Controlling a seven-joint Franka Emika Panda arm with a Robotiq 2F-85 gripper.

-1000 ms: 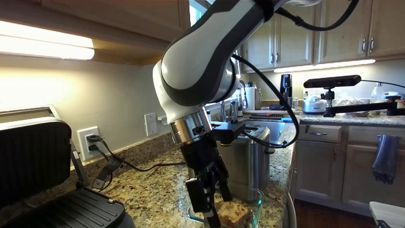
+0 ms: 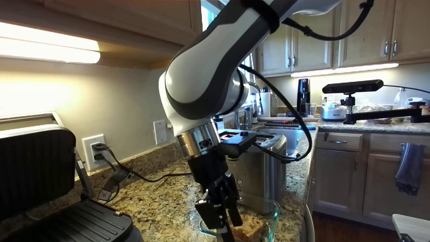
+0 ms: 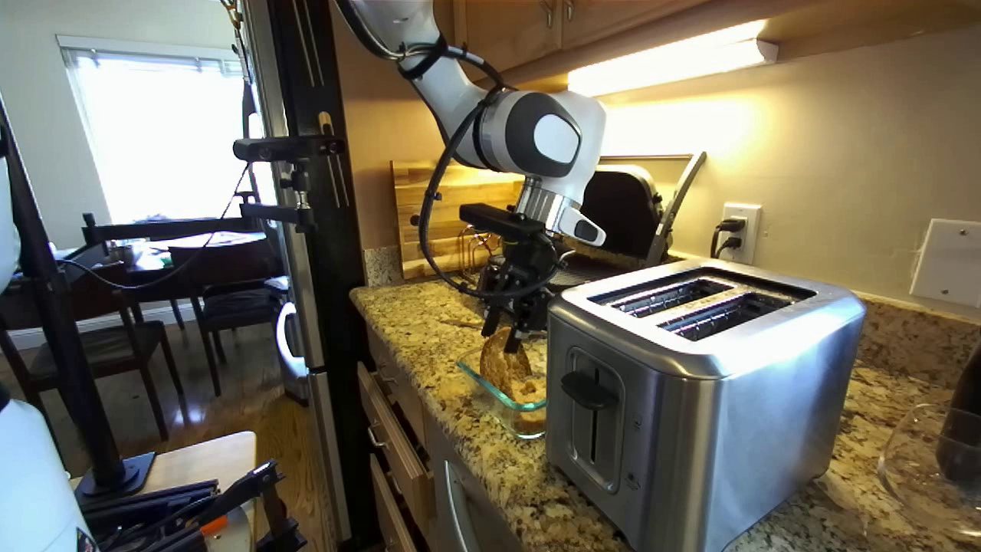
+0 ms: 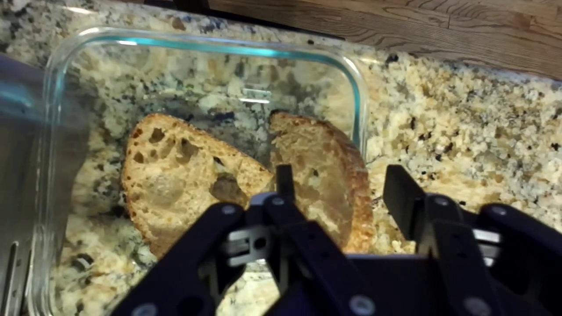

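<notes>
Two slices of bread sit in a clear glass dish (image 4: 210,47) with a teal-tinted rim. In the wrist view, the left slice (image 4: 168,184) lies fairly flat, its holed face up. The other slice (image 4: 326,158) leans at the dish's right side, crust outward. My gripper reaches down over this leaning slice, fingers parted, one on each side of it; a gap shows between the crust and the right finger. Exterior view 2 has the fingertips beside the top of the tilted slice (image 3: 503,363). Whether either finger touches the bread is hard to tell.
A steel toaster (image 3: 644,405) stands close against one end of the dish. On the other side is an opened black grill press (image 2: 80,222). The counter's front edge (image 3: 432,414) runs near the dish. A cord (image 2: 161,177) lies toward the wall.
In exterior view 1 the arm and gripper have shifted slightly left, and the far finger sits lower, nearer the other one. The bread and dish look unmoved.
</notes>
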